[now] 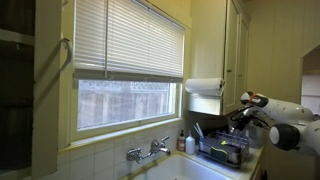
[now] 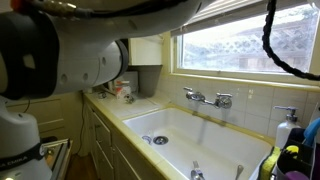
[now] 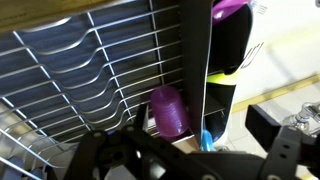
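Observation:
Over the dark dish rack (image 1: 222, 150) at the counter's right end hangs my gripper (image 1: 238, 122). Its fingers stand apart in the wrist view, with the gripper above the rack. A purple, rounded object (image 3: 168, 110) rests on the wires between and beyond the fingers, not visibly gripped. Alongside it runs a black utensil holder (image 3: 228, 50) with a purple item (image 3: 228, 8) at its upper end. Small yellow and blue items show by the holder's wall. In exterior view 2 the white arm fills the upper left, and the gripper is out of frame.
Left of the rack lies the white sink (image 2: 190, 140) with a wall faucet (image 2: 208, 98). Soap bottles (image 1: 190, 144) stand by the rack. A paper towel roll (image 1: 206, 86) hangs under the cabinet above. The counter (image 2: 130, 104) beyond the sink has bare room.

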